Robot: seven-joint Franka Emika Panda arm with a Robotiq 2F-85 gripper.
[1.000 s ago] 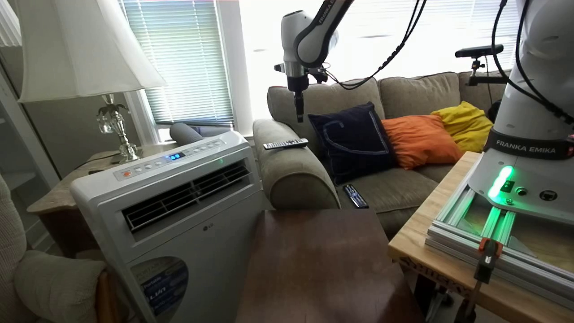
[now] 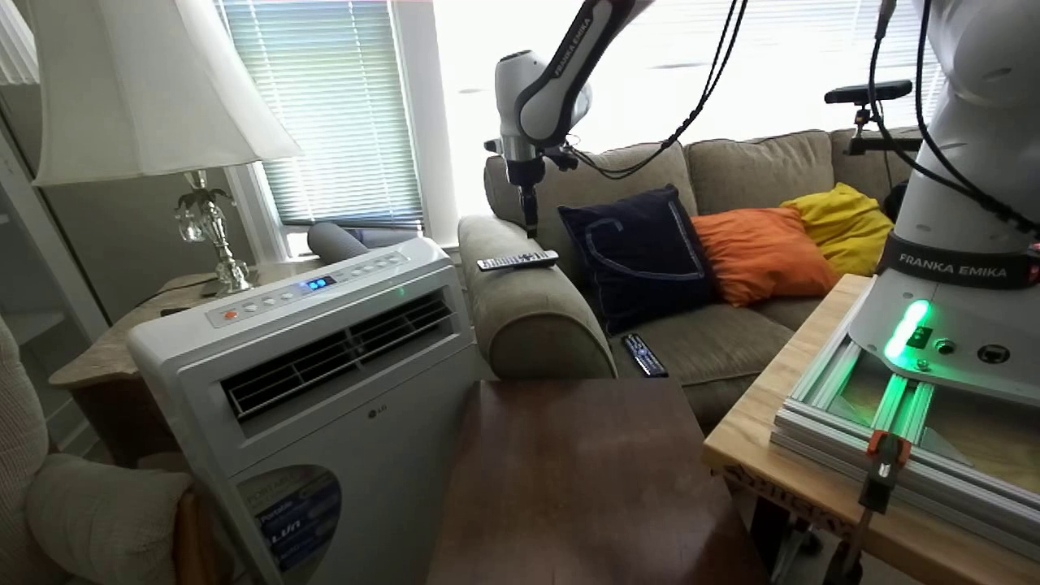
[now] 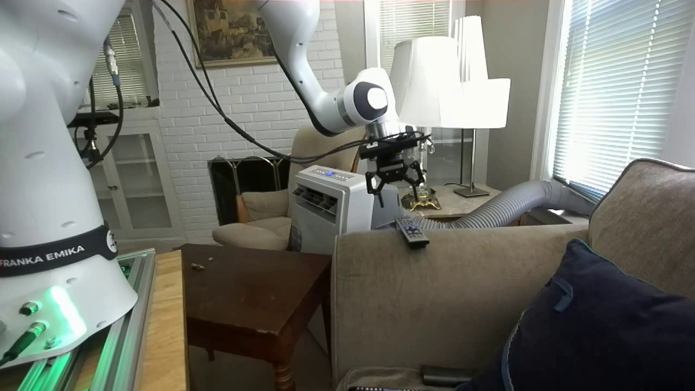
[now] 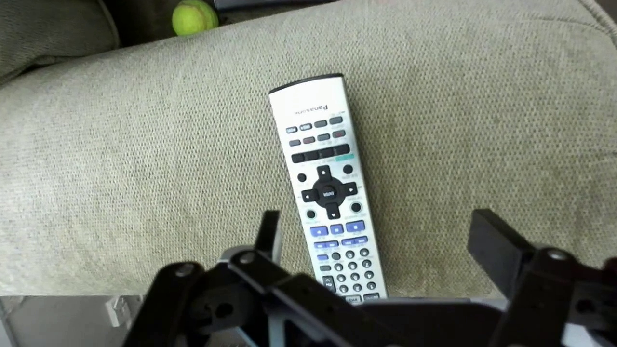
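A silver remote [image 4: 327, 179] with dark and blue buttons lies face up across the sofa's padded arm [image 4: 173, 156]. Above it hangs my gripper, open, the remote's lower end showing between its fingers but apart from them. In exterior view 1 the gripper [image 2: 529, 232] is just above the same remote [image 2: 517, 260]. Exterior view 2 has both fingers of the gripper [image 3: 395, 189] spread over the remote [image 3: 411, 231]. The very bottom of the remote is hidden by the gripper body in the wrist view.
A second, dark remote [image 2: 643, 355] lies on the seat beside the navy pillow [image 2: 639, 258]. A white air conditioner [image 2: 322, 390] stands close to the sofa arm. The brown table [image 2: 585, 478] is bare in front. A tennis ball [image 4: 194, 17] shows at the wrist view's top.
My arm and gripper have come down and slightly left in exterior view 1, closer to the silver remote. Both remotes lie where they were.
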